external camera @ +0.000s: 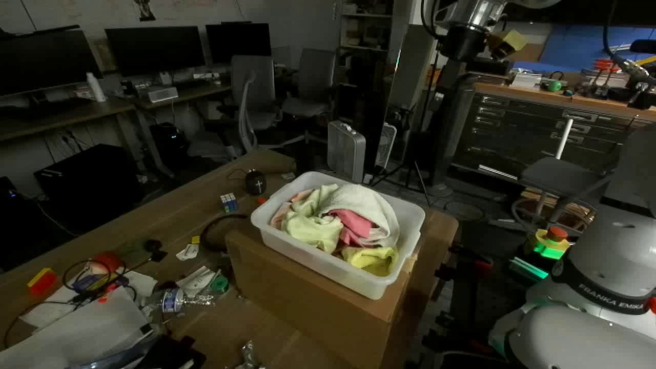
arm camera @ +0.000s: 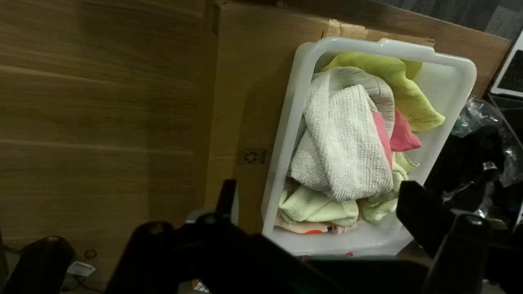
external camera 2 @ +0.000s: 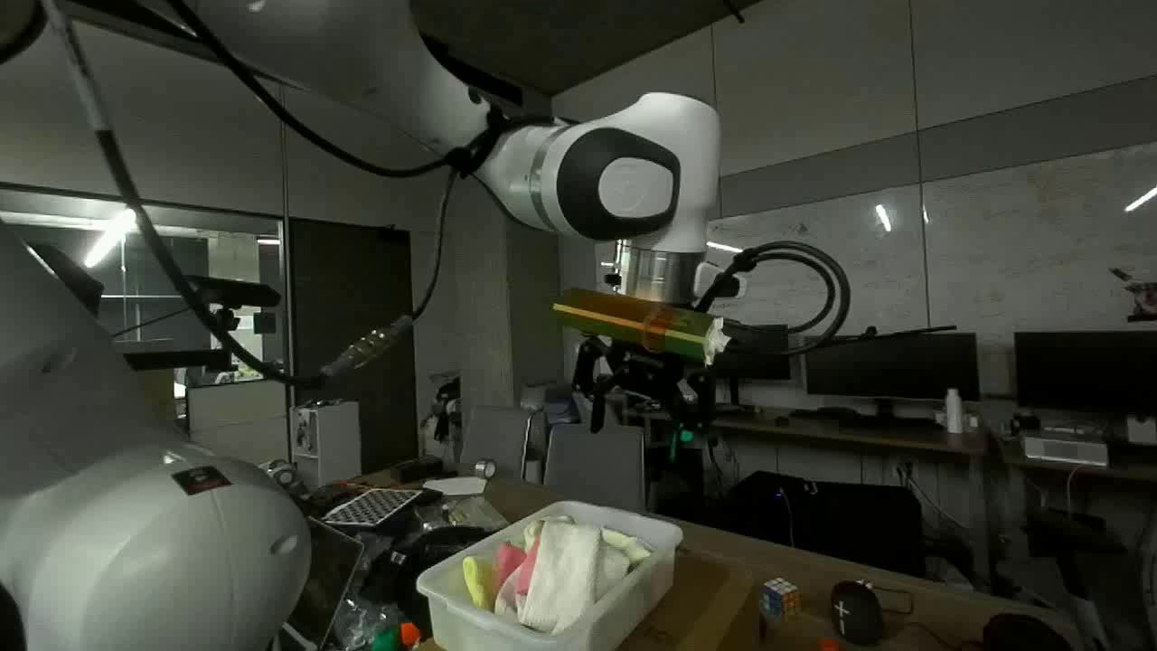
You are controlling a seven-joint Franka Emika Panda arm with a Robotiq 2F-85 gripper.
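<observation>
A white plastic bin (external camera: pixel 393 283) rests on a cardboard box (external camera: pixel 307 289) on the wooden table. Crumpled cloths fill it: a large white towel (arm camera: pixel 348 142) on top, a yellow cloth (arm camera: pixel 407 85) at one end, pink cloth (arm camera: pixel 404 132) beside the towel and pale green cloth (arm camera: pixel 318 206) at the other end. In exterior view 2 my gripper (external camera 2: pixel 642 429) hangs well above the bin, its fingers spread apart with nothing between them. The wrist view looks down on the bin, with the dark fingers (arm camera: pixel 226 198) wide apart at the lower edge.
A Rubik's cube (external camera: pixel 228 202) and a round black device (external camera: pixel 255 182) sit on the table beyond the box. Plastic bottle (external camera: pixel 175 300), papers and cables clutter the table's near left in exterior view 1. Bare tabletop (arm camera: pixel 98 122) lies beside the box.
</observation>
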